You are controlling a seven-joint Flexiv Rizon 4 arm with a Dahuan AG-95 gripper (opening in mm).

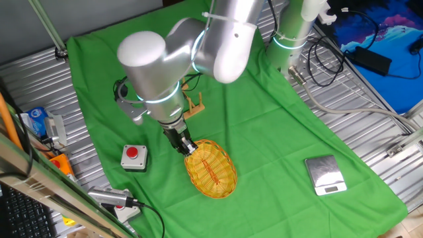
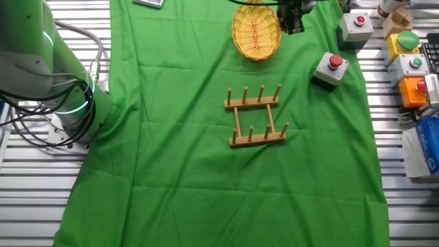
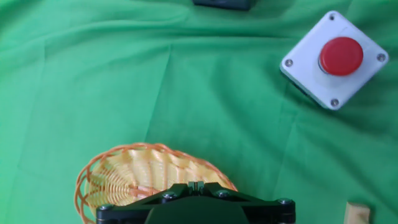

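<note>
An oval, yellow wicker basket rests on the green cloth, with a reddish-brown strip along its bottom. My gripper points down by the basket's rim, on the side towards the red button box. In the wrist view the basket is partly hidden behind the gripper, whose fingers come together with nothing visible between them. Exterior view 2 has the gripper beside the basket at the top edge. I cannot tell its exact height above the cloth.
A grey box with a red button stands near the basket. A wooden peg rack lies on the cloth. Far across sits a silver scale. Several more button boxes line the table's side. Cloth between basket and scale is clear.
</note>
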